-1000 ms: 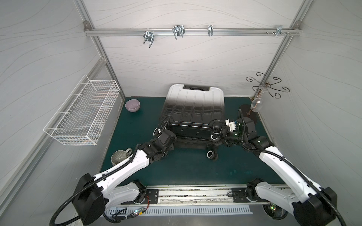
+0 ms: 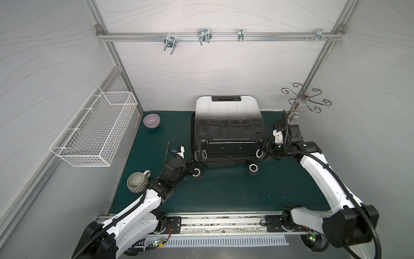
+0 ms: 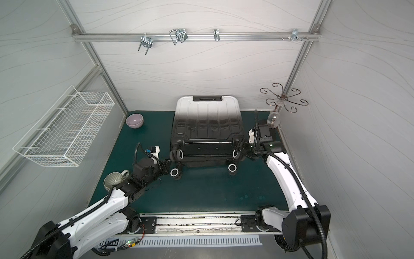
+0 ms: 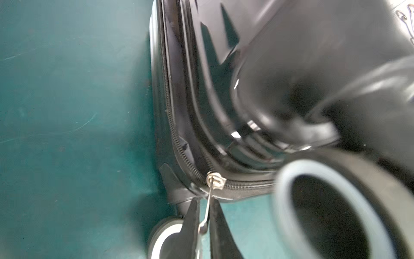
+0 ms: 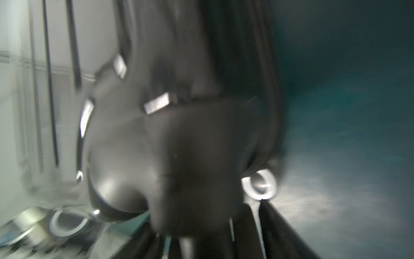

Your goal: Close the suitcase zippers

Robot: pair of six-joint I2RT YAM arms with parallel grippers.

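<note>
A black-and-silver hard-shell suitcase (image 2: 228,125) lies flat on the green table. In the left wrist view the zipper track runs down the side to a metal slider (image 4: 216,179) at the corner. Its thin pull (image 4: 208,205) hangs down between the fingers of my left gripper, which is shut on it. At the opposite near corner, my right gripper (image 2: 268,149) stands beside a wheel (image 2: 260,153). The right wrist view is blurred; its fingers look parted around the dark wheel part, with no zipper pull discernible there.
Another wheel (image 4: 336,211) sits close to the right of my left fingers. A striped mug (image 2: 137,182) and a purple bowl (image 2: 151,120) stand on the left. The table in front of the suitcase is clear.
My left gripper has shifted toward the front with the corner zipper. The suitcase has turned slightly and moved right. The right arm has moved right and away from the front edge.
</note>
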